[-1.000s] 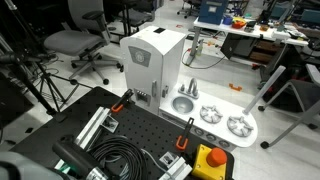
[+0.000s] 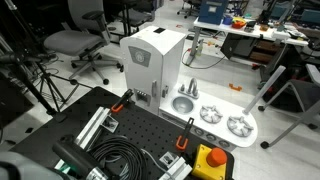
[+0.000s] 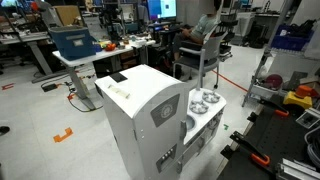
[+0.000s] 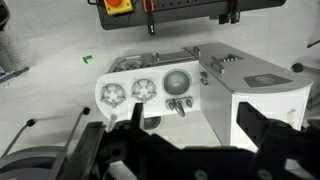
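A white toy kitchen unit stands at the dark table's far edge, with a tall cabinet (image 2: 153, 65), a sink (image 2: 182, 106) with a faucet, and two round stove burners (image 2: 210, 114). The cabinet (image 3: 150, 118) looks closed from the side. From above, the wrist view shows the sink (image 4: 177, 81), the burners (image 4: 145, 90) and the cabinet top (image 4: 265, 105). My gripper hangs over the front of this unit, its dark fingers apart and nothing visible between them. Neither exterior view shows the gripper clearly.
A yellow box with a red button (image 2: 217, 157) sits at the table's right corner. Coiled black cables (image 2: 118, 158) lie on the near side of the table (image 2: 150, 128). Chairs and a blue bin (image 2: 212, 12) stand behind; the floor beyond the unit is mostly clear.
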